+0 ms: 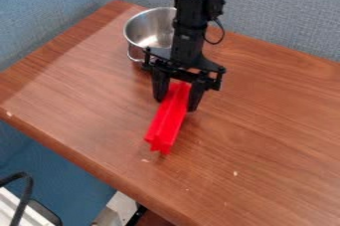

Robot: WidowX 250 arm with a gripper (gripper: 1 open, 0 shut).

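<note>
A long red block stands out below my black gripper, angled toward the table's front edge, its upper end between the two fingers. Whether the fingers press on it is hard to tell. A shiny metal pot with a handle sits behind the gripper, partly hidden by it.
The wooden table is clear to the right and at the left. Its left edge borders blue padded walls. A grey panel stands at the back. A black cable and white object lie off the table at the lower left.
</note>
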